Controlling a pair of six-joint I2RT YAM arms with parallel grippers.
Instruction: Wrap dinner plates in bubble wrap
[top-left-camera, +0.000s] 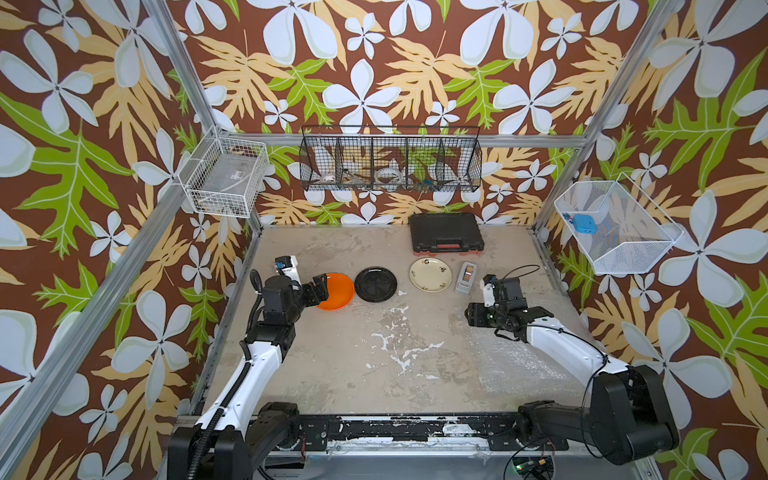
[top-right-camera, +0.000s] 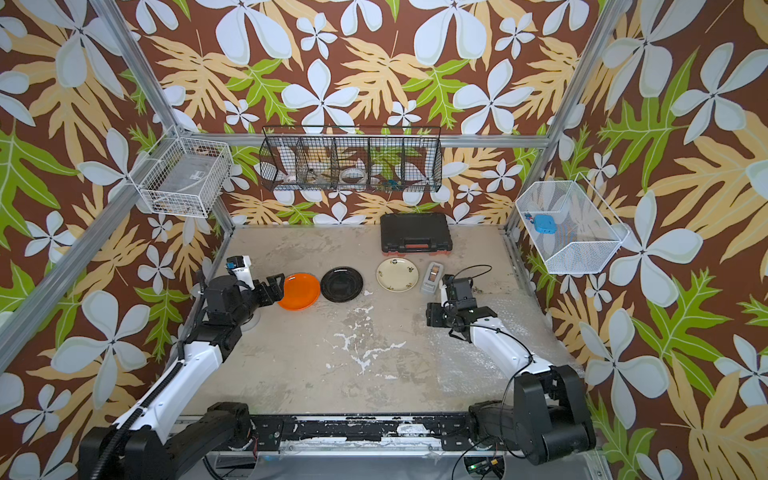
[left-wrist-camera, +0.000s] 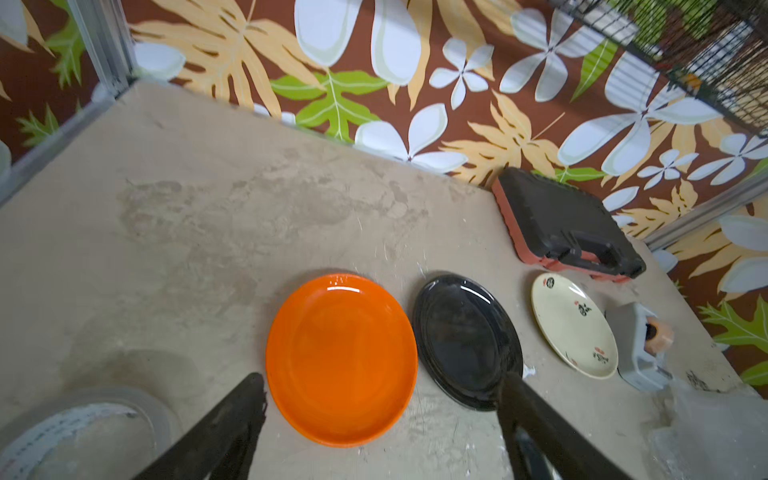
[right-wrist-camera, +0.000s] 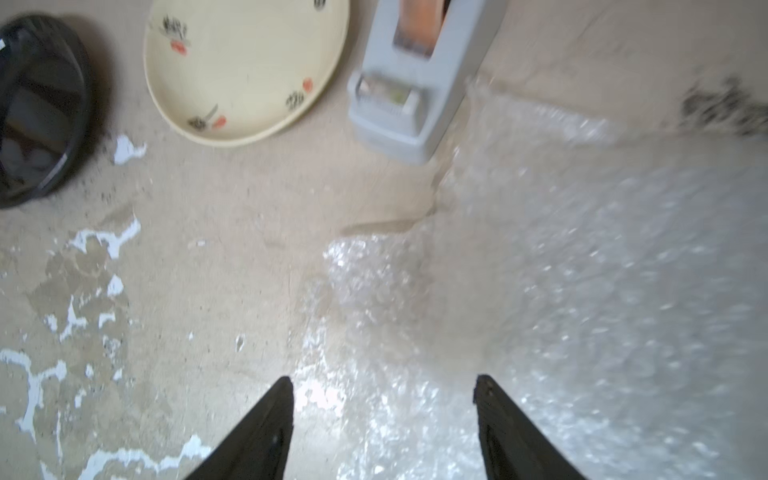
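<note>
An orange plate (left-wrist-camera: 341, 360), a black plate (left-wrist-camera: 467, 341) and a cream plate with small flowers (top-left-camera: 430, 274) lie in a row on the table. Near the orange plate my left gripper (top-left-camera: 320, 289) hangs above the surface, its fingers spread with nothing between them. At the right, a clear sheet of bubble wrap (right-wrist-camera: 592, 288) lies flat on the table. My right gripper is over the left edge of that sheet, fingers apart and empty.
A grey tape dispenser (top-left-camera: 466, 277) stands beside the cream plate, with a black case (top-left-camera: 446, 233) behind. A tape roll (left-wrist-camera: 164, 424) lies left of the orange plate. Wire baskets (top-left-camera: 390, 164) hang above the back. The table's middle front is bare.
</note>
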